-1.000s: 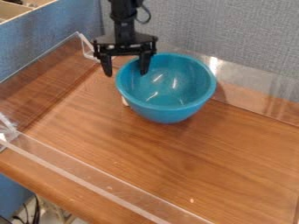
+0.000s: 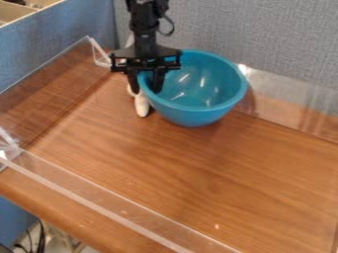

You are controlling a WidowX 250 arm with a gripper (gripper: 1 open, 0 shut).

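A black gripper [image 2: 145, 74] reaches down from the top, its fingers at the left rim of a turquoise bowl [image 2: 199, 99] near the back of the wooden table. A white object [image 2: 141, 105] lies just left of the bowl, partly behind it and the gripper. Whether the fingers hold anything is hard to see.
The wooden table [image 2: 199, 188] is clear in front and to the right. A grey padded wall stands at the back, a blue-sided box at the left. Clear plastic strips run along the table's edges.
Compared with a second ago, the gripper is lower, at the bowl's left side, and the bowl sits a little higher in view. More of the white object shows.
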